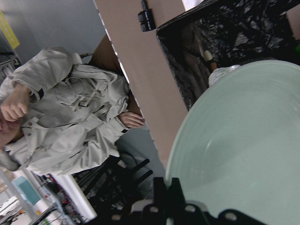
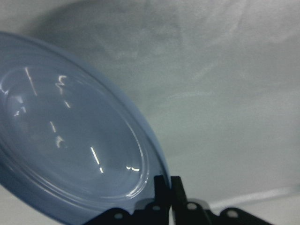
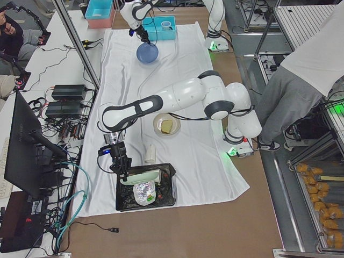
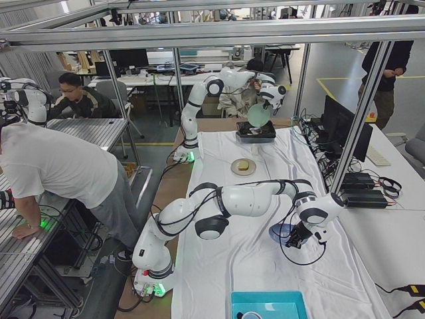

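My left gripper (image 3: 123, 175) is shut on the rim of a pale green plate (image 1: 239, 140), held tilted above a black-lined bin (image 3: 123, 199) with foil (image 3: 144, 194) and other items inside. My right gripper is shut on the rim of a blue plate (image 2: 75, 126) over the white cloth (image 2: 220, 117); in the camera left view it is at the far end, before a blue crate.
A tan plate (image 3: 160, 129) with a yellow piece (image 3: 166, 127) lies mid-cloth, near a white object (image 3: 150, 154). The blue crate (image 4: 269, 299) holds a cup. A monitor (image 3: 29, 150) and cables line one side; people stand or sit around the table.
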